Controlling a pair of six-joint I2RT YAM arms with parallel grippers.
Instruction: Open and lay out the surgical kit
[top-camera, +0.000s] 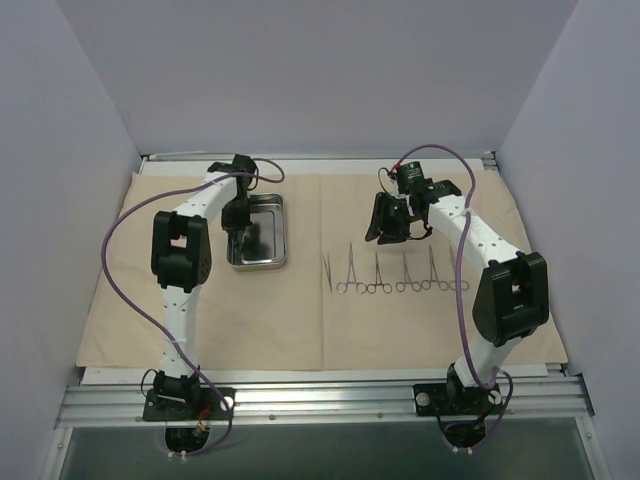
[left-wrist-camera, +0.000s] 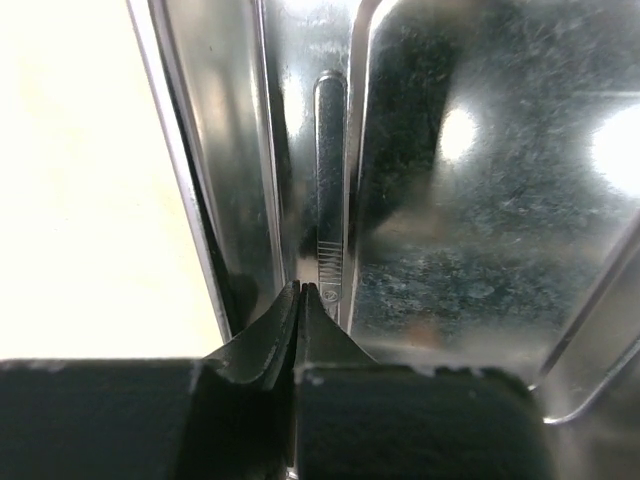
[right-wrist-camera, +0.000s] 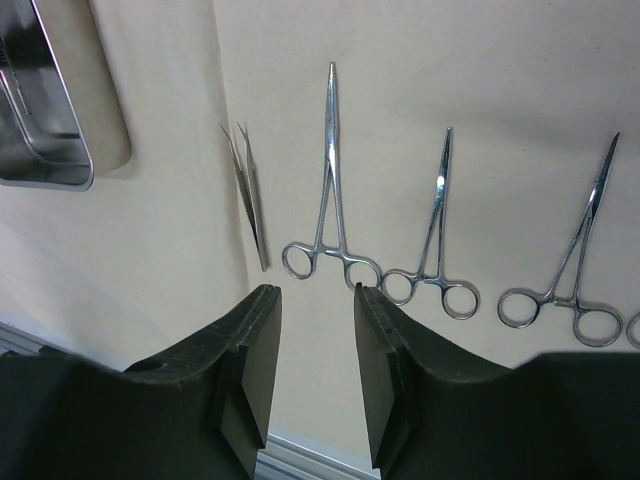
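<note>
In the left wrist view, a slim metal scalpel handle (left-wrist-camera: 330, 160) lies in the groove along the tray's left side. My left gripper is shut with nothing between its fingers. Its tips are just left of the handle's ridged lower end, which is outside them. The metal tray (top-camera: 283, 235) rests on the cloth under that arm. Tweezers (right-wrist-camera: 252, 200) and clamps, among them a long one (right-wrist-camera: 332, 170), a shorter one (right-wrist-camera: 440, 220) and a third (right-wrist-camera: 585, 230), lie laid out. Above them my right gripper stands open and empty.
The beige cloth (top-camera: 260, 320) is bare in front of the tray and along the front right. Several clamps form a row on its right half, handles toward the front. The tray's raised wall (left-wrist-camera: 215, 150) runs close beside my left fingers.
</note>
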